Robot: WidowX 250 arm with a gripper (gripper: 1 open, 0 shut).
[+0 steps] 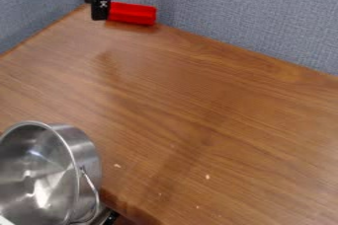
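My black gripper [101,8] hangs at the top left, open, its fingers at the left end of a red cylinder [132,14] that lies on its side near the back corner of the wooden table [199,111]. Whether the fingers touch the cylinder is hard to tell. The upper part of the gripper is out of frame.
A steel pot [46,175] with a side handle stands at the bottom left corner, partly cut off. The middle and right of the table are clear apart from small light specks. Grey padded walls border the back and left.
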